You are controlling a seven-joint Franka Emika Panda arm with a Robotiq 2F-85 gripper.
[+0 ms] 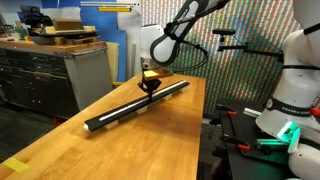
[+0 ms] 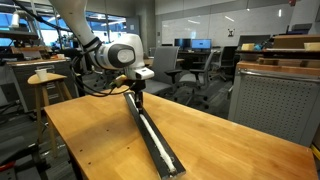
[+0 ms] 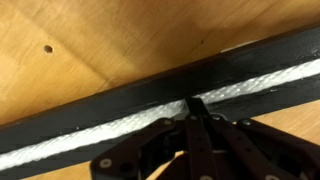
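Note:
A long black channel (image 1: 110, 117) lies across the wooden table, with a white rope-like strand (image 3: 100, 133) running along its groove. My gripper (image 1: 150, 91) is lowered onto the channel beyond its middle, towards the far end. In the wrist view the gripper is shut, its fingertips directly over the white strand. Nothing shows pinched between them, and their contact with the strand is partly hidden by the gripper body. In exterior view 2 the gripper (image 2: 136, 92) stands near the far end of the channel (image 2: 165, 160).
The wooden table (image 2: 235, 130) is clear on both sides of the channel. A stool (image 2: 52, 85) and office chairs (image 2: 198, 68) stand behind it. A second white arm part (image 1: 290, 105) reaches in at the right. A metal cabinet (image 1: 85, 75) stands beyond the table.

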